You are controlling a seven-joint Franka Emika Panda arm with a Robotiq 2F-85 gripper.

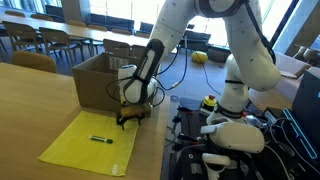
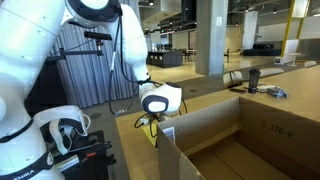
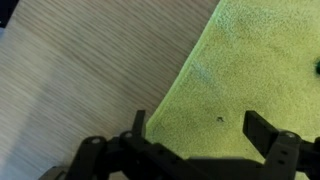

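Note:
A yellow cloth lies flat on the wooden table. On it rests a small dark, elongated object, and a bit of something dark shows at the right edge of the wrist view. My gripper is over the cloth's far right corner, to the right of the dark object. In the wrist view the gripper has its fingers wide apart, with only the cloth's edge and bare table seen between them.
Just behind the gripper stands an open cardboard box, seen close up as a tall box wall in the second exterior view. Bare table extends to the left. Chairs and tables fill the background.

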